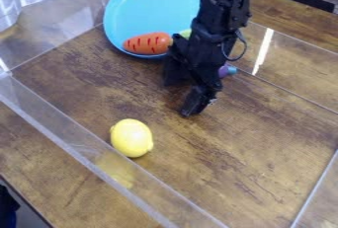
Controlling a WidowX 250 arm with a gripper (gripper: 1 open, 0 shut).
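The black robot arm reaches down from the top centre, its gripper point(188, 92) low over the wooden floor of the bin, right of an orange carrot toy point(148, 42) that rests on a light blue plate point(132, 10). The dark fingers blend with shadow, so I cannot tell how far apart they are or what is between them. A small purple object point(227, 71) shows just behind the gripper, and a bit of green point(187, 34) is partly hidden by the arm. A yellow lemon point(132, 137) lies lower left, apart from the gripper.
Clear plastic walls point(79, 145) border the wooden floor point(251, 163) on the left and right. The floor is open to the right of the lemon and below the gripper.
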